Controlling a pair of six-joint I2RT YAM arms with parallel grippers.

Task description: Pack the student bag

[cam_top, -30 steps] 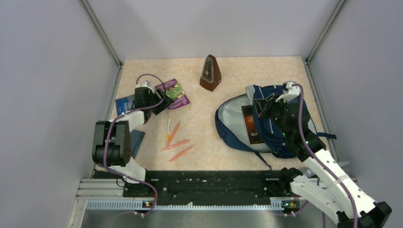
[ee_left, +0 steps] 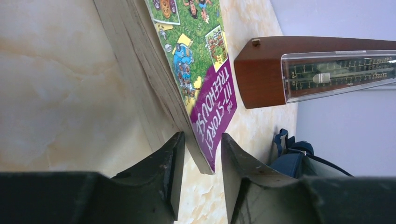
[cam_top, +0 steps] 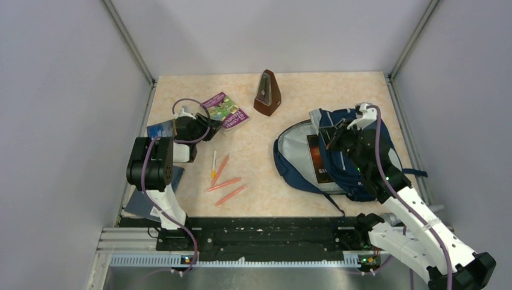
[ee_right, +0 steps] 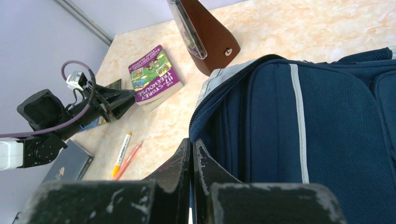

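Observation:
The purple-and-green treehouse book (cam_top: 227, 111) lies at the back left, with a pale layer showing under it. At its near side, my left gripper has its fingers apart; the book's lower corner shows between them, its page edge close to the left fingertip. The blue bag (cam_top: 357, 157) lies at the right with its grey inside exposed and a dark book (cam_top: 318, 158) in it. My right gripper is shut on the zipped edge of the bag's flap (ee_right: 280, 116), which is held up.
A brown metronome (cam_top: 267, 93) stands at the back middle. Several orange pencils (cam_top: 224, 184) and a yellow-white marker (cam_top: 214, 164) lie front left. Blue books (cam_top: 160, 130) lie along the left edge. Table between pencils and bag is clear.
The treehouse book has shifted to the right and slightly back, and the left gripper has moved a little right with it. The right arm and the bag look almost unchanged.

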